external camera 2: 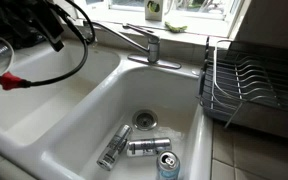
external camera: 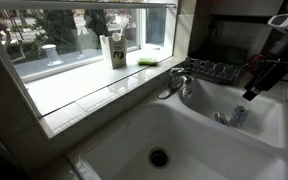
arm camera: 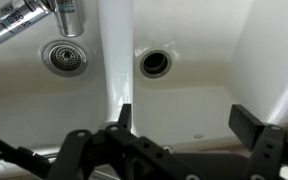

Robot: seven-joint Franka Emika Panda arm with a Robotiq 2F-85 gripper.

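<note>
My gripper stands open above the sink, its fingers wide apart with nothing between them. Beneath it in the wrist view are the white divider [arm camera: 116, 55] and the basin without cans. Silver cans lie in the other basin: one can [arm camera: 16, 20] and another can [arm camera: 68, 17] sit at the upper left, partly cut off by the frame. Exterior view 2 shows three cans close together, a tilted-looking can [external camera 2: 115, 146], a can on its side [external camera 2: 149, 147] and a bluish can [external camera 2: 168, 167] nearest the camera.
A faucet [external camera 2: 152, 47] rises behind the basins. The dark dish rack [external camera 2: 254, 80] stands beside the can-holding basin. On the windowsill are a paper bag [external camera: 114, 50] and a green item [external camera: 147, 61]. The basin around the drain [external camera: 159, 157] is clear.
</note>
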